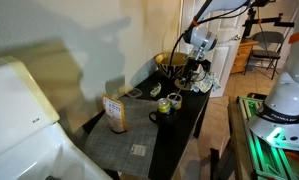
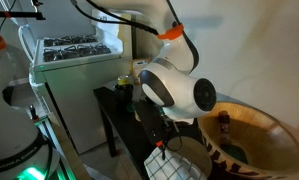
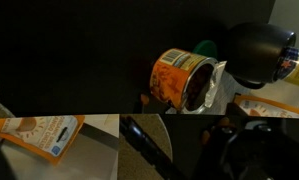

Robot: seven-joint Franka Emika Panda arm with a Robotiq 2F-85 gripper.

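Observation:
My gripper [image 1: 191, 78] is low over the far end of the dark counter, close to a patterned cloth [image 1: 207, 82]. Exterior view 2 shows the gripper [image 2: 157, 138] below the white arm, over the cloth [image 2: 167, 165]. Its dark fingers blend into the background, so their spacing and anything between them cannot be made out. A can with an orange label [image 3: 171, 76] shows in the wrist view, beside a black mug [image 3: 254, 50].
A large woven bowl [image 2: 251, 125] stands close to the arm, by the wall. An orange-and-white box [image 1: 115, 112] stands upright on a grey mat [image 1: 117, 150]. The mug [image 1: 164, 118] sits nearer the counter's front edge.

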